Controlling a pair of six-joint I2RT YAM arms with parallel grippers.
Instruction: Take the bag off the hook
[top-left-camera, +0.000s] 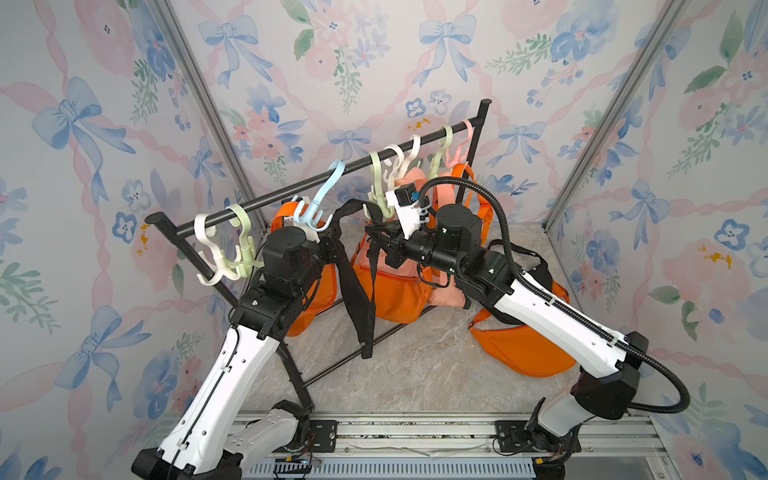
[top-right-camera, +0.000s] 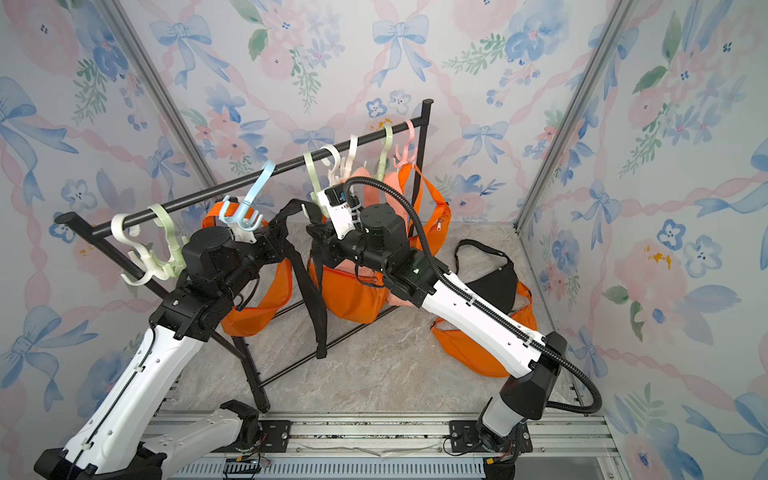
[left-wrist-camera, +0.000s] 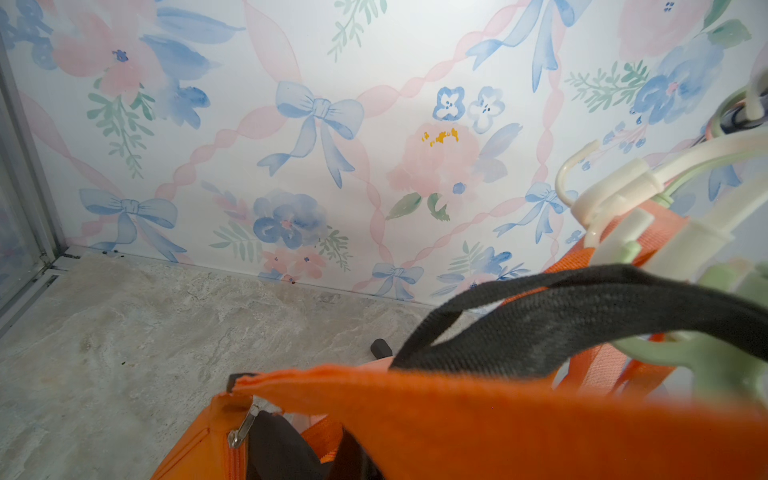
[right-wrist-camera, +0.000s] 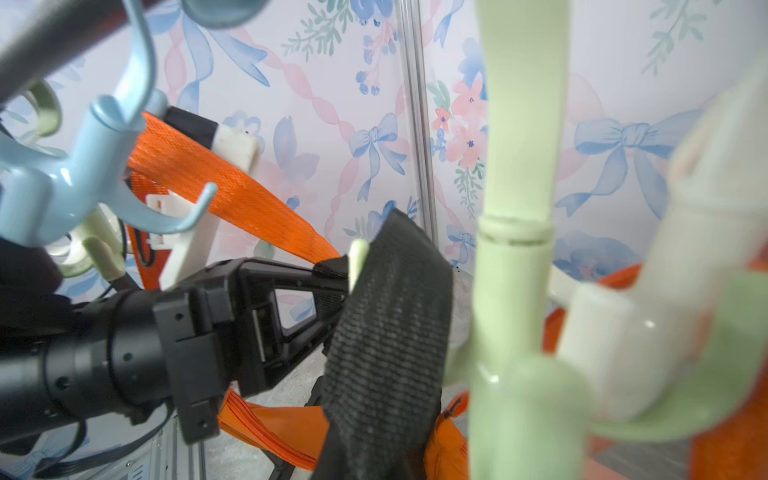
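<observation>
My left gripper (top-left-camera: 328, 248) is shut on a strap, beside the light blue hook (top-left-camera: 320, 192); in the right wrist view its fingertips meet orange and black webbing. An orange strap runs into it, and orange fabric fills the bottom of the left wrist view. A black strap (right-wrist-camera: 384, 336) loops over a green hook (right-wrist-camera: 512, 304) and hangs down. My right gripper (top-left-camera: 376, 233) is at that green hook, seen small and dark in the top views; its fingers are hidden in its wrist view, and whether it holds anything is unclear.
The black rail (top-left-camera: 272, 197) carries several pastel hooks, with orange and pink bags (top-left-camera: 400, 296) on the right part. An orange and black bag (top-left-camera: 520, 344) lies on the floor at the right. The floor (top-left-camera: 432, 376) in front of the rack is mostly clear.
</observation>
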